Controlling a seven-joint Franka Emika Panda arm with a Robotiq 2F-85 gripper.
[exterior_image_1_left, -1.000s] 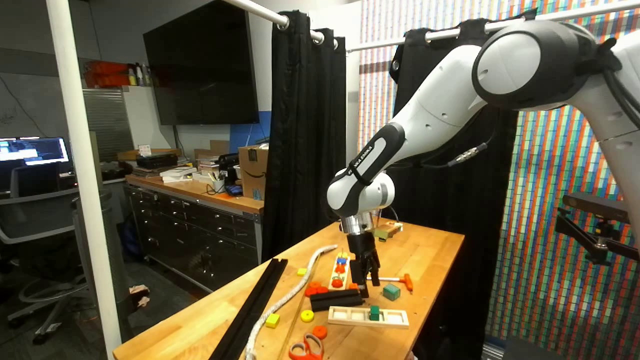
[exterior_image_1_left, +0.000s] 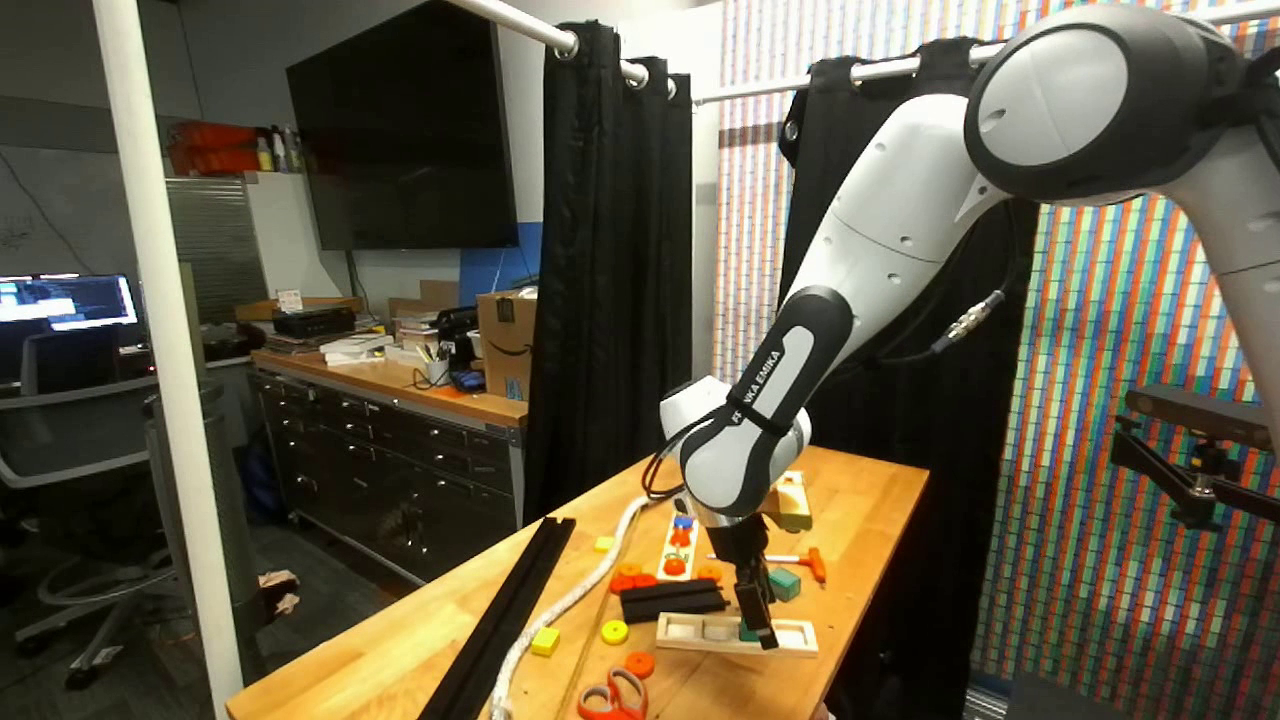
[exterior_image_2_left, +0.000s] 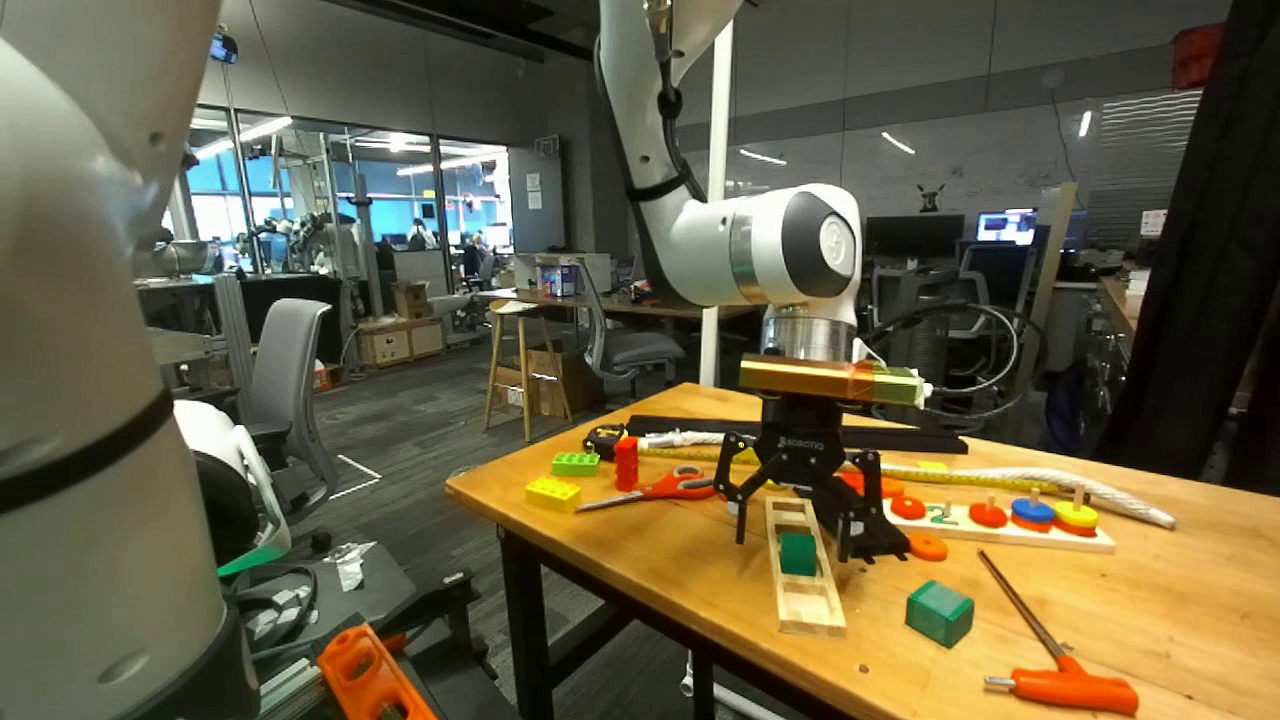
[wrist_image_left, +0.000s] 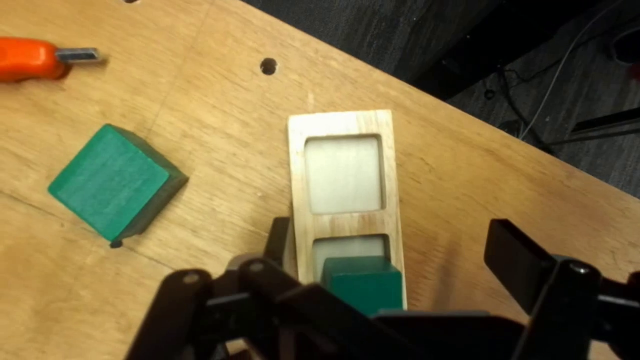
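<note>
My gripper (exterior_image_2_left: 792, 546) is open, its fingers spread to either side of a wooden tray with square recesses (exterior_image_2_left: 810, 604). A green block (exterior_image_2_left: 798, 553) stands in or on one of the tray's recesses, between the spread fingers but apart from them as far as shows. In the wrist view that block (wrist_image_left: 363, 282) is partly covered by the gripper's body, and the recess (wrist_image_left: 345, 174) beyond it is empty. A second green block (wrist_image_left: 114, 183) lies on the bare table, to the left of the tray there.
An orange-handled tool (exterior_image_2_left: 1062, 686) lies beyond the loose block. Red scissors (exterior_image_2_left: 678, 482), a yellow brick (exterior_image_2_left: 553, 493) and a ring-stacking board (exterior_image_2_left: 1020, 528) are also on the table (exterior_image_2_left: 684, 576). Black bars (exterior_image_1_left: 672, 599) lie close to the tray. The table edge is near.
My gripper has moved from behind the tray to over it and lower, now around the green block. The gripper has turned as well. Tray and loose block have not visibly moved.
</note>
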